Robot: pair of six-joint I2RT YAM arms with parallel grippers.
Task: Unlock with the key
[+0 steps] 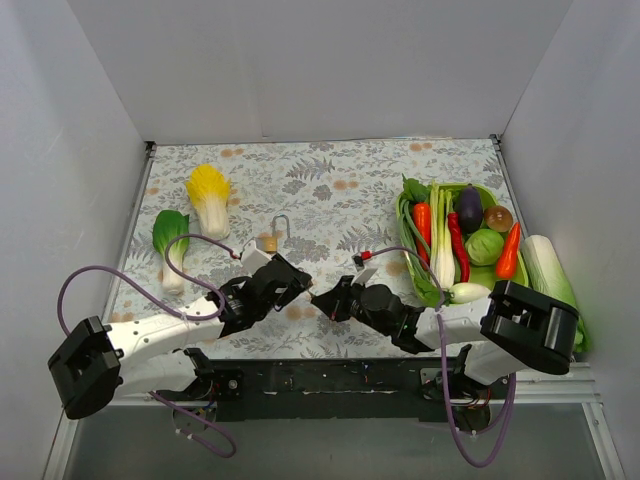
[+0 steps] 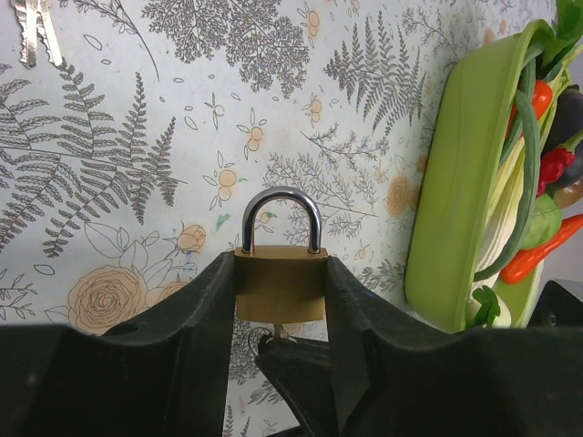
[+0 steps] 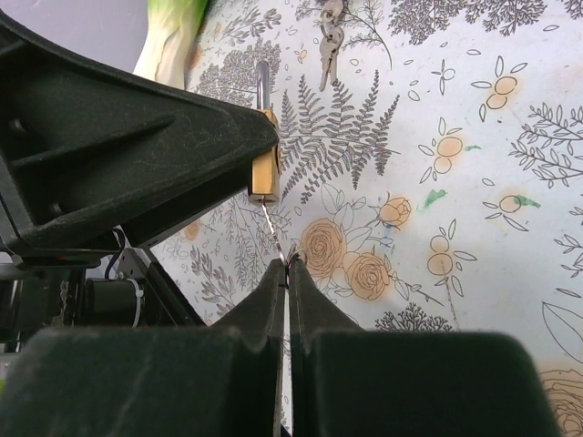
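Observation:
A brass padlock (image 2: 281, 273) with a closed steel shackle (image 2: 282, 193) is held between the pads of my left gripper. Seen from the right wrist, the lock is edge-on, its brass body (image 3: 264, 175) showing past the left finger (image 3: 196, 141). My right gripper is shut on a thin silver key (image 3: 275, 233), whose blade runs up to the underside of the lock. How deep it sits in the keyhole cannot be made out. From above, both grippers meet tip to tip near the table's front middle.
Loose keys (image 3: 330, 44) lie on the patterned cloth. A second padlock (image 1: 269, 243) rests behind the left arm. A green basket of vegetables (image 2: 433, 200) fills the right side; a yellow cabbage (image 1: 209, 200) and a bok choy (image 1: 172, 250) lie left. The back middle is clear.

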